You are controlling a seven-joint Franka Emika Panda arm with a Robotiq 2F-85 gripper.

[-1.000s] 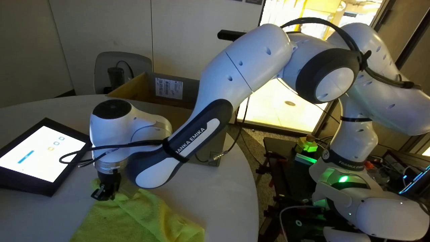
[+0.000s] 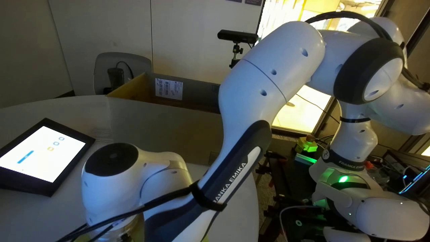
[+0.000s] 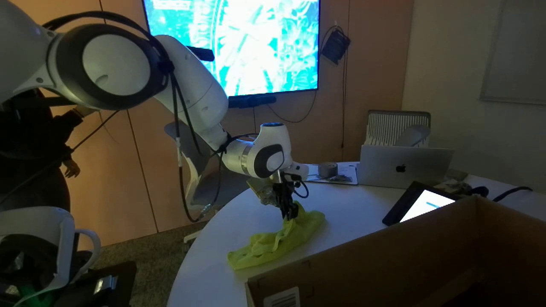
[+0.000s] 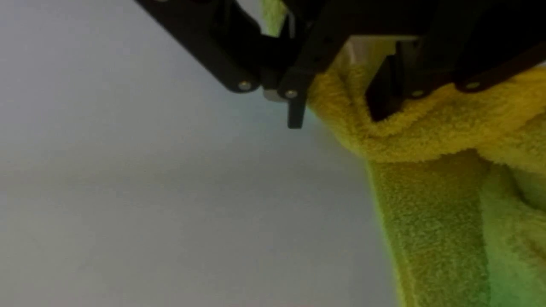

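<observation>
A yellow-green towel (image 3: pixel 279 245) lies rumpled in a long strip on the white round table (image 3: pixel 215 261). Over its far end, pointing down, is my gripper (image 3: pixel 290 212), low enough to touch the cloth. In the wrist view the gripper is part open, with a clear gap between its fingers. One finger (image 4: pixel 295 113) stands over bare table just past the towel's edge; the other presses into a fold of the towel (image 4: pixel 425 133). Some cloth shows in the gap. Exterior view 1 hides the fingers and nearly all the towel behind the arm.
An open cardboard box (image 3: pixel 389 261) stands on the table near the towel. A tablet with a lit screen (image 2: pixel 42 153), a laptop (image 3: pixel 402 166) and a roll of tape (image 3: pixel 327 169) are also there. Bare tabletop surrounds the towel's far end.
In exterior view 1 the arm has swung nearer to the camera and the hand sits lower in the picture. The gripper and towel, visible before, are now mostly out of sight there.
</observation>
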